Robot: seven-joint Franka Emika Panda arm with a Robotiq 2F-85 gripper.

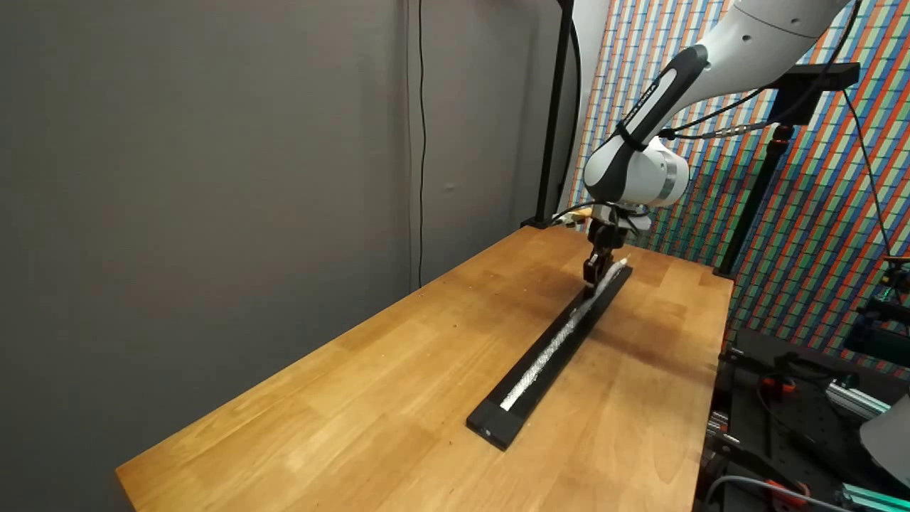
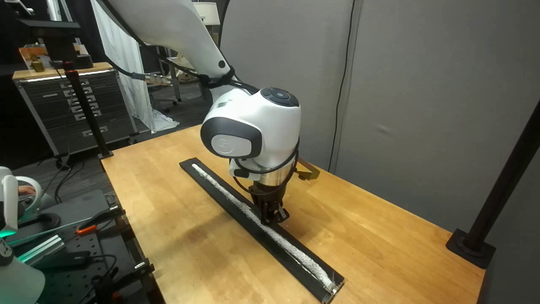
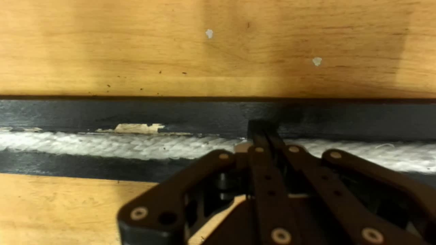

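A long black board point(image 1: 482, 418) lies on the wooden table, and a white braided rope point(image 1: 546, 351) runs lengthwise along it. Over the board, toward its far end in exterior view 1, my gripper point(image 1: 589, 289) points down. In exterior view 2 the gripper point(image 2: 268, 221) is beside the rope point(image 2: 230, 196), low at the board's surface. The wrist view shows the gripper shut, its fingers side by side across the rope point(image 3: 122, 146) with their tips over the black board. Nothing shows between them; whether the tips touch the board, I cannot tell.
Wide stretches of the wooden table point(image 1: 358, 401) are clear on both sides of the board. A black post point(image 2: 481, 223) stands at a table corner, and another post point(image 1: 755, 200) rises at the far right. A grey wall point(image 1: 256, 171) borders one side.
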